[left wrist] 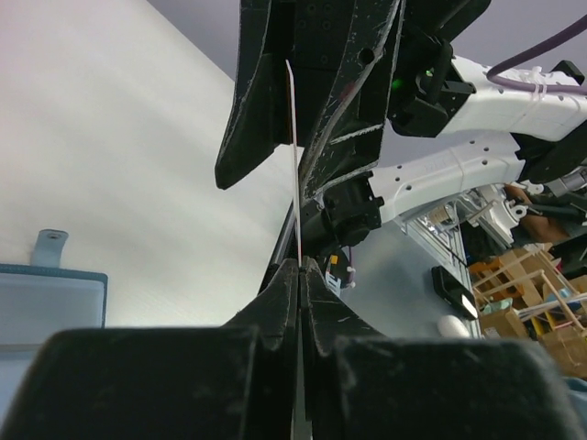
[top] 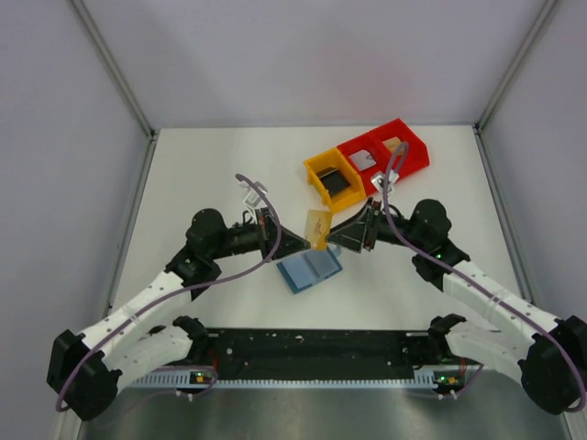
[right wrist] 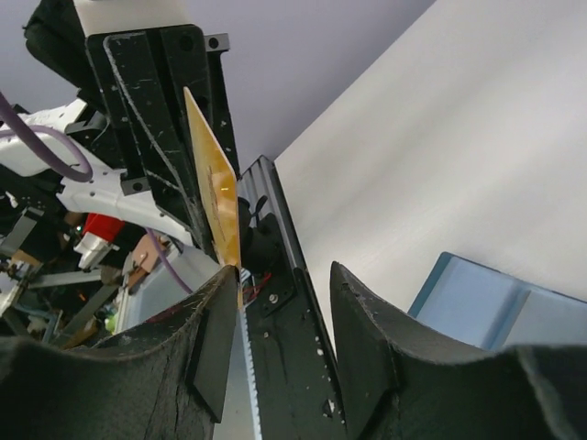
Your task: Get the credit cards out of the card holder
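A gold card [top: 317, 227] hangs upright above the table, and my left gripper [top: 306, 245] is shut on its edge. In the left wrist view the card [left wrist: 294, 156] appears edge-on, a thin line rising from the left fingertips [left wrist: 310, 275]. My right gripper [top: 339, 240] is part open at the card's other side. The right wrist view has the card [right wrist: 216, 179] reaching in close to one finger [right wrist: 218, 298], with a gap to the other finger. Below, the open blue card holder [top: 298, 275] lies on the table, partly covered by the arms.
Behind the grippers stand a yellow box [top: 316, 168] with a black card, a red box [top: 345, 147] with a white card, and another red box [top: 420, 151] with a tan card. White table [top: 211, 165] lies clear at the back left.
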